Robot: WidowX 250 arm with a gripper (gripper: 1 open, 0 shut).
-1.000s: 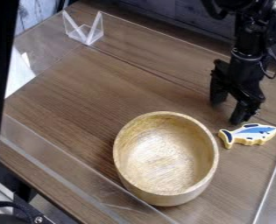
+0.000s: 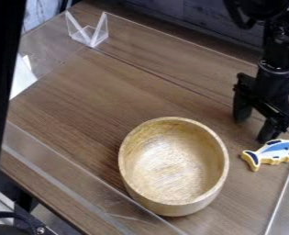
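Observation:
A black gripper (image 2: 260, 114) hangs low over the right side of the wooden table, its dark fingers open, with nothing seen between them. Just below it, a flat toy fish (image 2: 271, 154), yellow-edged with blue and white, lies on the tabletop near the right edge of the view. A light wooden bowl (image 2: 172, 165) stands empty to the lower left of the fish, apart from it.
A clear acrylic stand (image 2: 88, 29) sits at the back left. The middle and left of the wooden table (image 2: 85, 110) are bare. A white object (image 2: 22, 73) shows at the left edge.
The gripper has shifted right. The fish has moved right and slightly down, now tilted with its left end lower.

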